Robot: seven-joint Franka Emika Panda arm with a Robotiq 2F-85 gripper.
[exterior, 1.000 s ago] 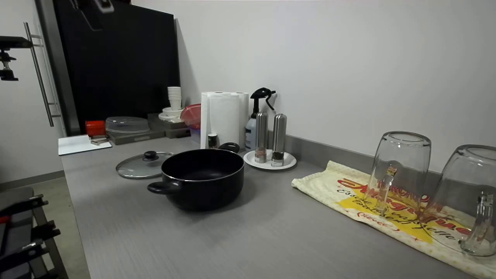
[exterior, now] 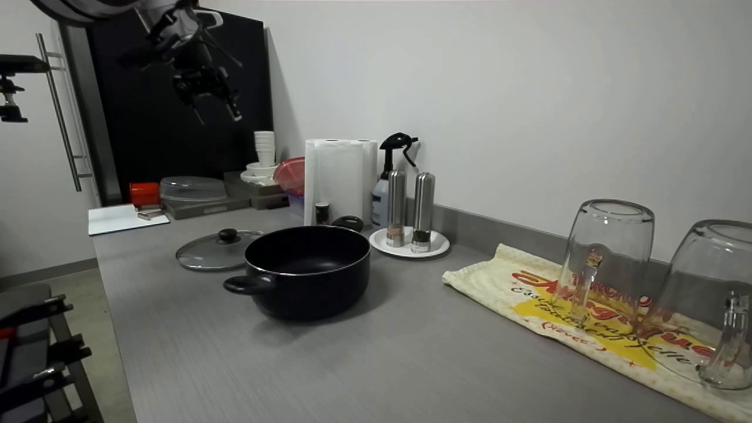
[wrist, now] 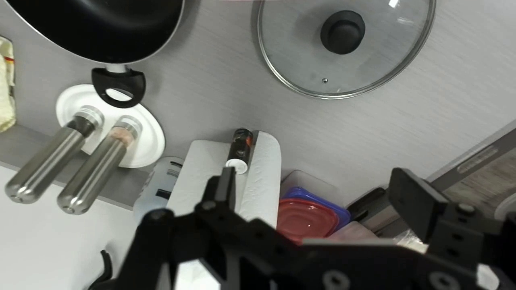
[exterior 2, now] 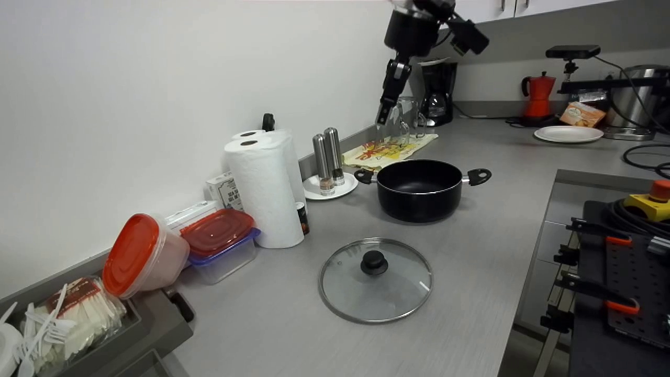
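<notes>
High above the counter, my gripper (exterior: 220,120) is open, its fingers (wrist: 410,203) spread wide with nothing held. A black two-handled pot (exterior: 306,289) stands uncovered on the grey counter, and it looks empty inside. Beside it lies a glass lid (exterior 2: 402,295) with a black knob (exterior 2: 374,262), flat on the counter and apart from the pot. From the wrist, the lid (wrist: 309,53) shows at the top right and part of the pot (wrist: 116,29) at the top left, both well clear of my fingers.
Two steel mills (exterior 2: 322,164) stand on a white plate (exterior 2: 312,188) near the wall. Paper towel rolls (exterior 2: 267,201), a spray bottle (exterior: 380,198) and lidded plastic tubs (exterior 2: 220,256) line the back. Upturned glass mugs (exterior: 607,261) rest on a cloth (exterior: 493,282). The counter's front side is clear.
My arm and gripper have come down and to the right in exterior view 1, from the top edge into fuller view. The pot and lid have not moved.
</notes>
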